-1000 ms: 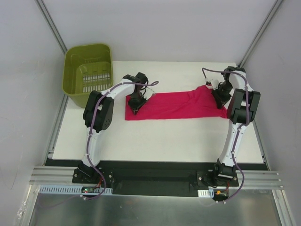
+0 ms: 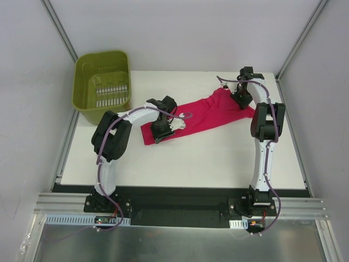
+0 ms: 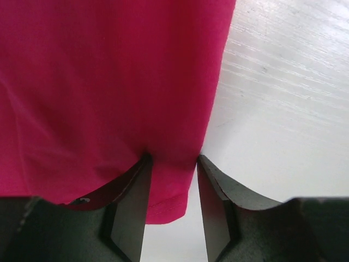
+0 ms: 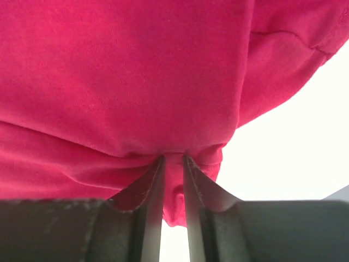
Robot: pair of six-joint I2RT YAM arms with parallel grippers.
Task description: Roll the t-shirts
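Note:
A red t-shirt (image 2: pixel 202 115), folded into a long strip, lies slantwise across the white table. Over its left end hovers my left gripper, open, one finger above the cloth and the other at the fabric's edge. My right gripper is shut on a fold of the shirt at the strip's right end, where the cloth is bunched. In the left wrist view the bottom corner of the shirt shows between the fingers. Part of the shirt's right end is hidden under the right gripper in the top view.
An olive-green basket (image 2: pixel 102 112) stands at the back left, close to the left arm, and looks empty. The white table (image 2: pixel 202 164) is bare in front of the shirt and behind its middle.
The right gripper has moved left and slightly back with its end of the shirt, so the strip now slants. The left gripper has shifted slightly, most recently toward the front of the table.

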